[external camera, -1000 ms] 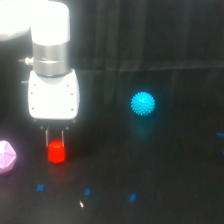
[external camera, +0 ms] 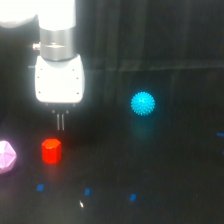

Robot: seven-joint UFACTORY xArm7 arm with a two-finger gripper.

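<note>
A small red block [external camera: 51, 151] rests on the dark table at the lower left. My gripper [external camera: 60, 123] is just behind and above it in the camera view, a little to the right, with dark space showing between the fingertips and the block. Its two thin fingers are drawn close together, and nothing shows between them.
A pink faceted ball [external camera: 7, 156] sits at the left edge, close to the red block. Farther back on the right is a blue spiky ball [external camera: 143, 103]. Small blue marks dot the table's front; the middle and right look largely clear.
My gripper has moved away from the red block, slightly back in the view, and its fingers have come closer together. The block sits slightly farther left. Both balls are unmoved.
</note>
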